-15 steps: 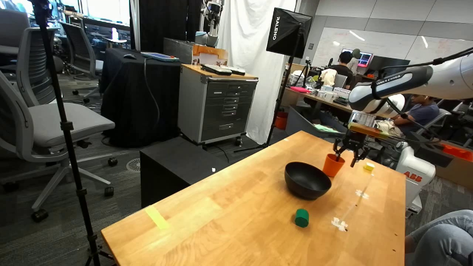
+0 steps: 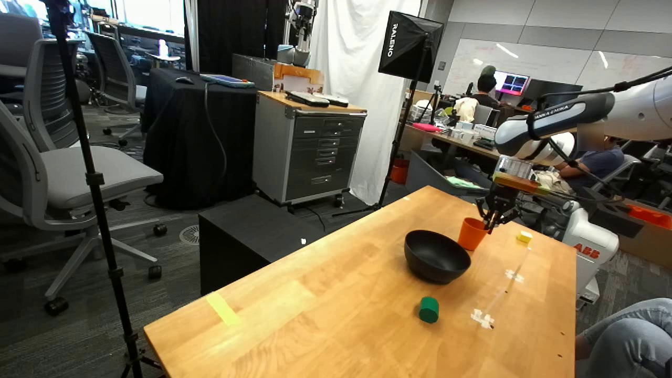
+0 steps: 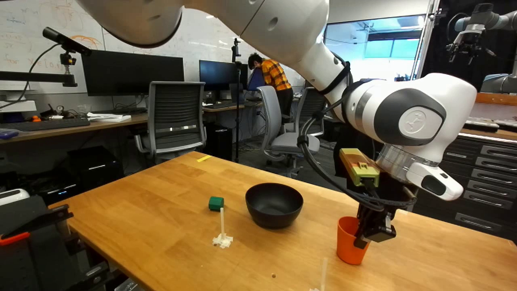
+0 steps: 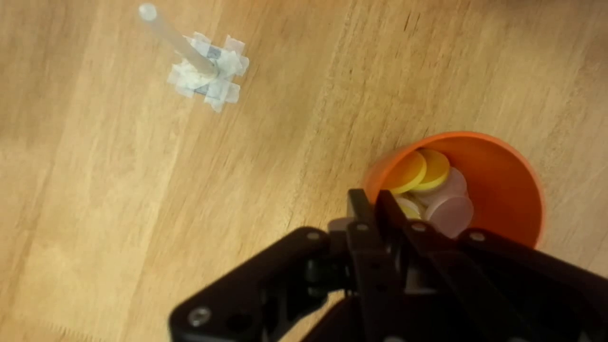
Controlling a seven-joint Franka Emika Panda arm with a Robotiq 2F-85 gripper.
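An orange cup (image 2: 472,235) stands upright on the table. The wrist view looks down into this orange cup (image 4: 501,176), where several yellow discs (image 4: 431,170) and pinkish discs (image 4: 450,214) lie. My gripper is shut on the cup's near wall, one finger inside the rim and the other outside. From the other side, the gripper (image 3: 366,241) reaches down over the orange cup's (image 3: 347,249) rim. A black bowl (image 2: 436,257) sits beside the cup, apart from it. In front of the bowl lies a green cylinder (image 2: 429,310), also visible in the second exterior view (image 3: 216,203).
Thin pale pegs stand taped to the table, one peg (image 3: 222,222) near the green cylinder and another peg (image 4: 181,45) near the cup. A small yellow block (image 2: 524,236) rests close to the gripper. The table's (image 2: 302,302) left half is clear apart from yellow tape (image 2: 223,308).
The gripper's fingers were spread wide around the cup's near wall; now they have come together on it. The cup remains in about the same place.
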